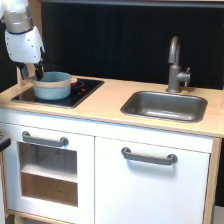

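A light-blue pot [52, 91] sits upright on the dark stovetop [90, 90] at the left end of the wooden counter. My white gripper [30, 73] comes down from the upper left. Its dark lower end is just above and left of the pot's rim, close to the near-left side. Whether it touches the pot is unclear at this size. The spacing of the fingers cannot be made out, and nothing is seen lifted by them.
To the right, an empty metal sink [165, 104] is set into the counter [112, 97], with a tall grey faucet [176, 65] behind it. The counter strip between stovetop and sink is bare. Below are white cabinet doors [150, 188] with grey handles.
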